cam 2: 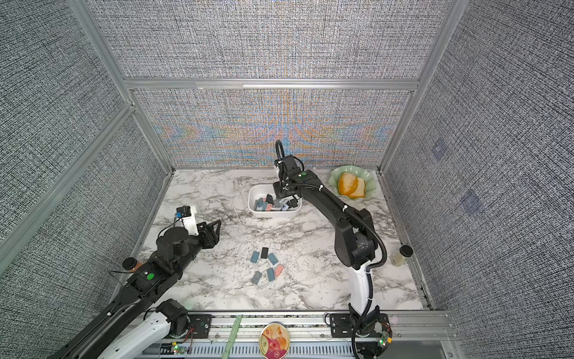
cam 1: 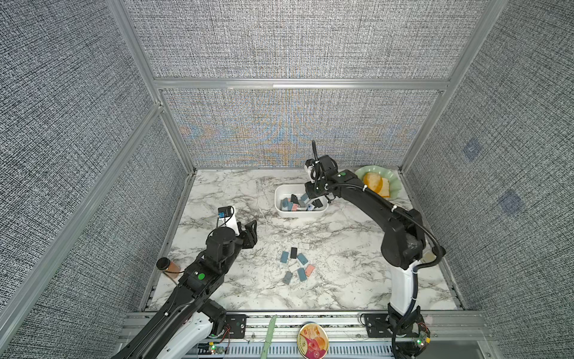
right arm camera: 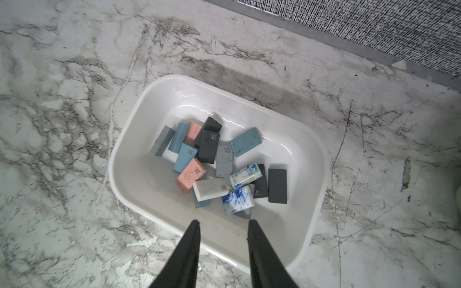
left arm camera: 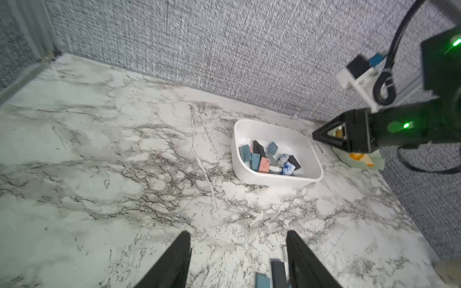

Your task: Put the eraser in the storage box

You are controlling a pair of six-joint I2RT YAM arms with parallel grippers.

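The white storage box (right arm camera: 312, 139) on the marble table holds several blue, grey, black, pink and white erasers. My right gripper hangs over its front part, fingertips apart, with nothing seen between them. My left gripper is open and empty at the left of the table, lower left of the box. Several loose erasers, among them a black one (cam 2: 264, 253), a pink one (cam 2: 278, 270) and blue ones (cam 2: 254, 257), lie on the table in front of the box.
A green dish (cam 2: 369, 182) with bread stands at the back right. A jar (cam 2: 399, 257) is at the right edge and a dark-lidded cup (cam 1: 167, 268) at the left. The table's back left is clear.
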